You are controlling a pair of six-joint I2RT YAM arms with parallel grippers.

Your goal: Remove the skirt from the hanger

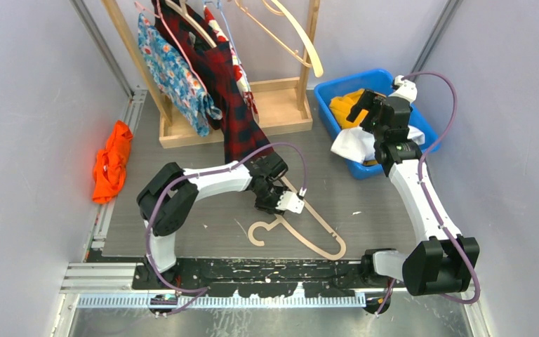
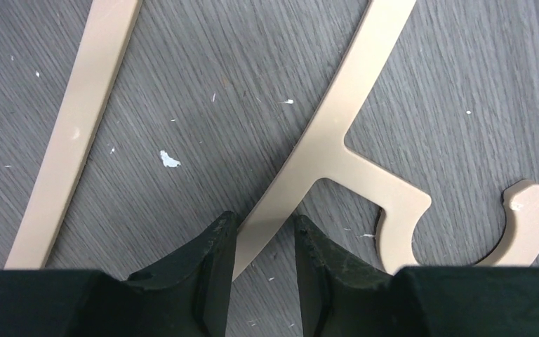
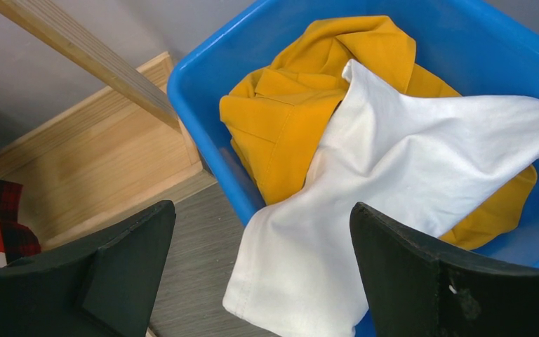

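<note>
A beige flat hanger lies bare on the floor, its hook toward the lower right in the left wrist view. My left gripper is low over it, fingertips parted on either side of the bar. My right gripper stands open and empty above the blue bin, which holds yellow cloth and white cloth. Which garment is the skirt I cannot tell.
A wooden rack at the back holds hanging blue floral, red plaid and red-white garments, plus empty hangers. An orange cloth lies at the left. Some bare floor shows at the lower left.
</note>
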